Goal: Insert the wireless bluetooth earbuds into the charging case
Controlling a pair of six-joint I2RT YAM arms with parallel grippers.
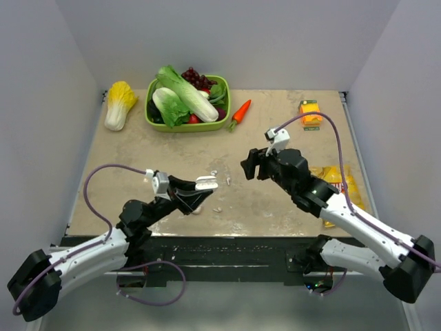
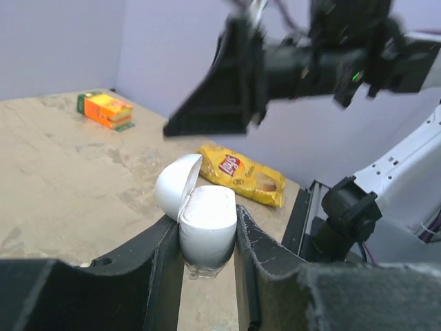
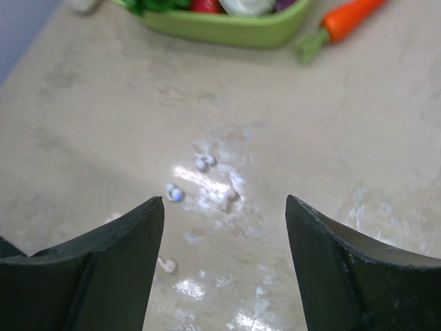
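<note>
My left gripper (image 1: pixel 200 193) is shut on the white charging case (image 2: pixel 207 227), whose lid (image 2: pixel 176 183) stands open in the left wrist view; whether earbuds are inside is unclear. My right gripper (image 1: pixel 255 162) hangs apart, up and to the right of the case, fingers parted and empty. Its fingertips frame table with small white pieces on it in the right wrist view. Small white pieces lie on the table, such as one (image 1: pixel 228 181) right of the case and another (image 3: pixel 167 265) in the right wrist view; which are earbuds I cannot tell.
A green basket of vegetables (image 1: pixel 151 117), a napa cabbage (image 1: pixel 118 107) and a carrot (image 1: pixel 240 112) occupy the back. An orange carton (image 1: pixel 310 114) and a yellow chips bag (image 2: pixel 241 176) are on the right. The table's middle is mostly clear.
</note>
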